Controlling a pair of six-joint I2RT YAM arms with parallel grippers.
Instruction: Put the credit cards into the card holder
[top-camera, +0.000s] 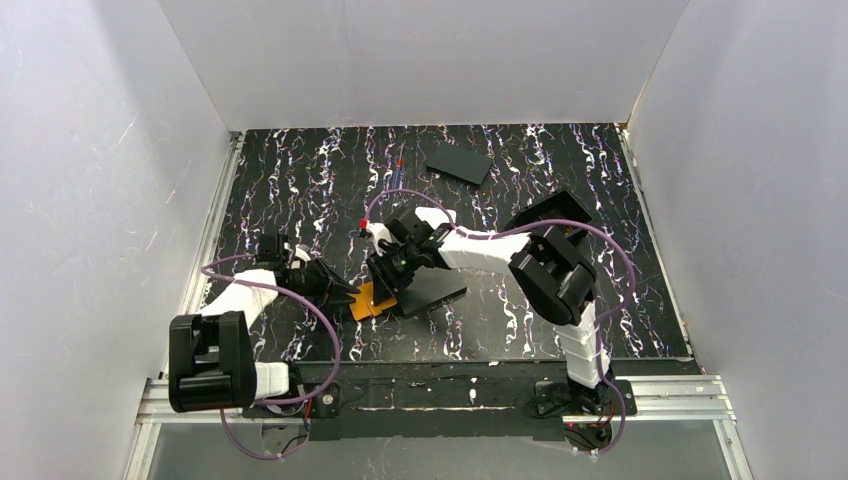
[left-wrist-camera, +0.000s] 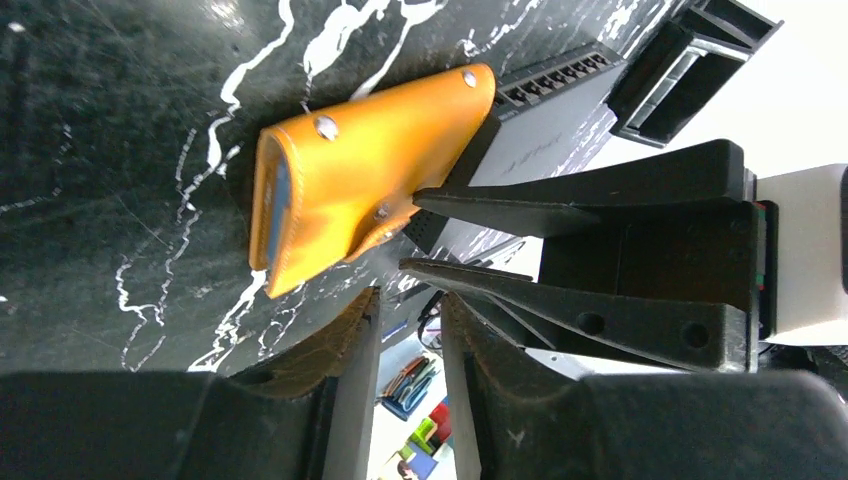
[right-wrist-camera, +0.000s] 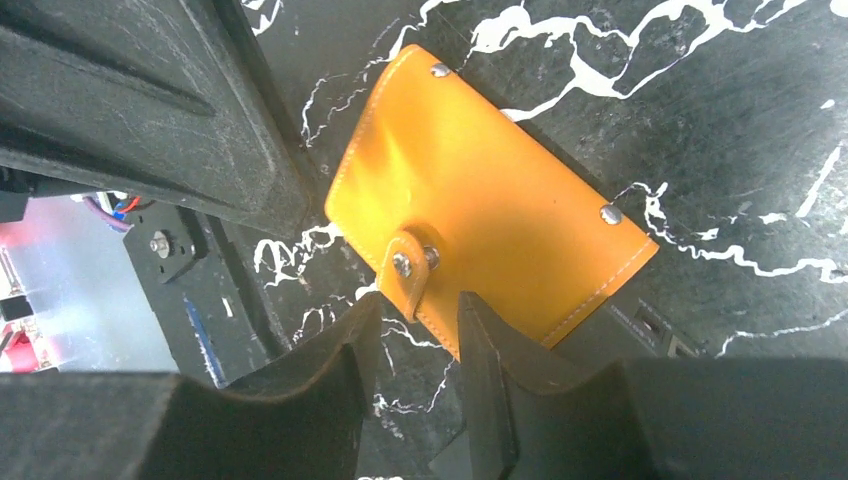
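The orange card holder (top-camera: 368, 301) lies folded on the marbled table, a blue edge showing inside its end in the left wrist view. Its front face and snap strap (right-wrist-camera: 409, 270) fill the middle of the right wrist view. My right gripper is partly open at the strap side, with an empty gap. One right fingertip (left-wrist-camera: 440, 195) overlaps the holder's edge; contact is unclear. To the left stands my left gripper, also partly open with nothing between its fingers. A white card (top-camera: 435, 216) is partly hidden behind the right arm.
A dark flat box (top-camera: 435, 291) sits directly right of the holder, under the right arm. Farther off are a black flat panel (top-camera: 460, 163), a thin pen-like item (top-camera: 397, 178) and an open black box (top-camera: 553, 208). Table space left of the pen is clear.
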